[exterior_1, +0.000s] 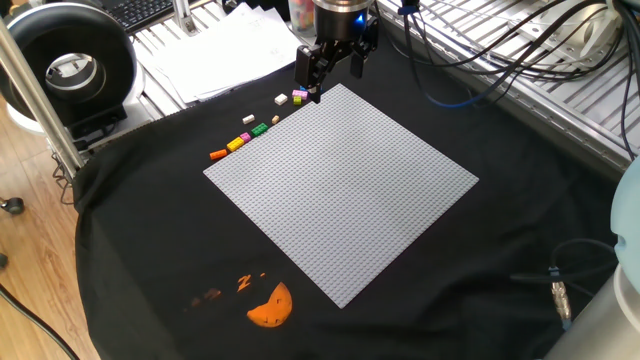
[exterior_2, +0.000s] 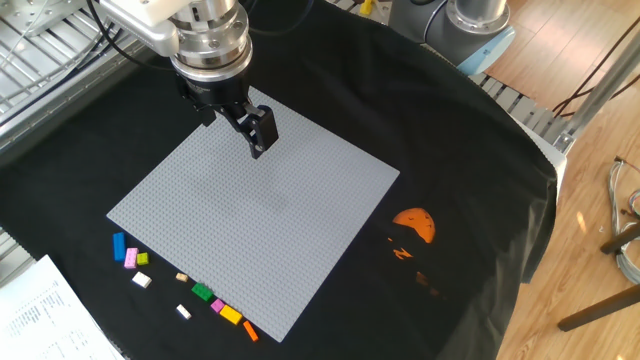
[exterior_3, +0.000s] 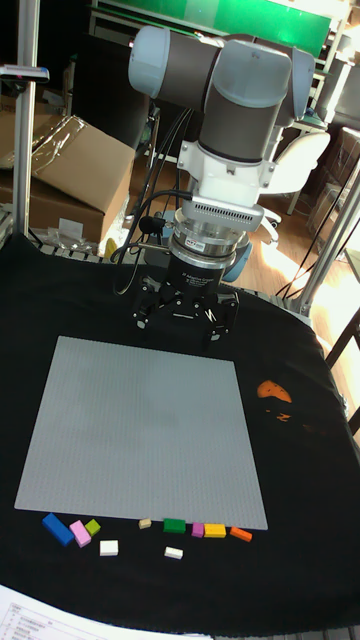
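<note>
A bare grey studded baseplate (exterior_1: 341, 194) lies flat on the black cloth. Along one edge of it is a loose row of small bricks: a blue brick (exterior_3: 58, 528), a pink brick (exterior_3: 80, 532), a lime brick (exterior_3: 93, 526), a tan brick (exterior_3: 145, 524), a green brick (exterior_3: 175, 525), a magenta brick (exterior_3: 198, 529), a yellow brick (exterior_3: 215, 530) and an orange brick (exterior_3: 242, 534). Two white bricks (exterior_2: 141, 280) sit slightly farther out. My gripper (exterior_3: 178, 326) hangs high over the middle of the plate, its fingers spread with nothing visible between them.
Paper sheets (exterior_1: 215, 55) lie beyond the brick side. An orange printed mark (exterior_2: 415, 224) shows on the cloth beside the plate. Cables (exterior_1: 480, 68) and a metal rack (exterior_2: 40, 60) border the table. Open cloth surrounds much of the plate.
</note>
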